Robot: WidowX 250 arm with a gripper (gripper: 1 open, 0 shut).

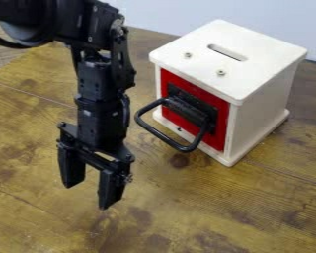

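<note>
My black gripper (91,180) hangs low over the wooden table at the left of the camera view, its two fingers apart with nothing between them. To its right stands a white wooden box (257,99) with a red front panel (169,86), a slot and two screws on top. A black handle (173,142) sticks out from the dark fitting on that panel, some way from my gripper.
The table (188,222) is bare in the foreground and to the left. A white surface shows behind the box at the back right.
</note>
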